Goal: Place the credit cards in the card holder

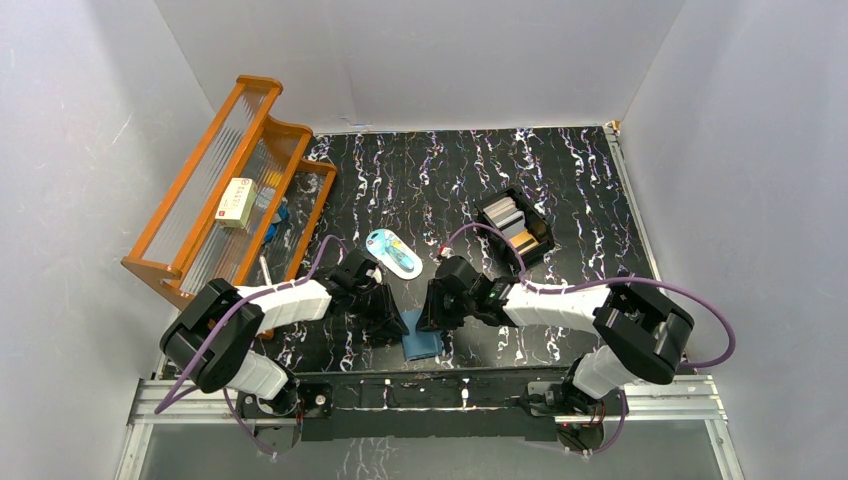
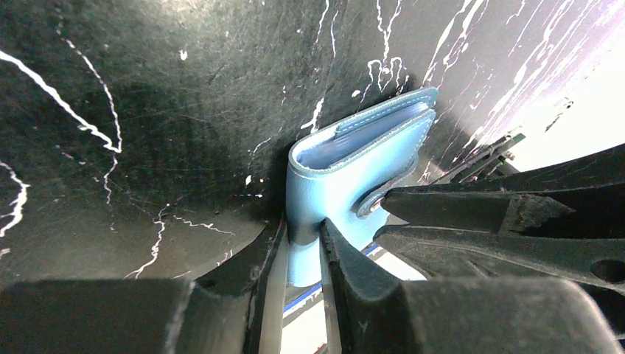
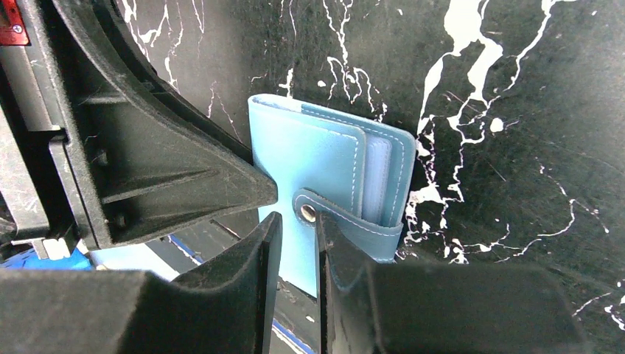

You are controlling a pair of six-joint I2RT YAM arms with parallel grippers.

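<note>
The light-blue card holder (image 1: 421, 345) is low at the front middle of the table, with both grippers at it. In the left wrist view my left gripper is shut on one side of the card holder (image 2: 354, 173), whose top gapes slightly. My right gripper is shut on the holder at its snap strap (image 3: 365, 232); the metal snap (image 3: 308, 213) shows between the fingers. A paler blue layer (image 3: 376, 173) shows inside the holder; I cannot tell if it is a card. Card-like pieces (image 1: 508, 218) stand in a black box (image 1: 541, 243).
A toothbrush-like blister pack (image 1: 395, 254) lies behind the grippers. On the left leans a wooden rack (image 1: 205, 150) with ribbed clear panels and a small cream box (image 1: 236, 202). The back middle of the marble-patterned table (image 1: 420, 170) is clear.
</note>
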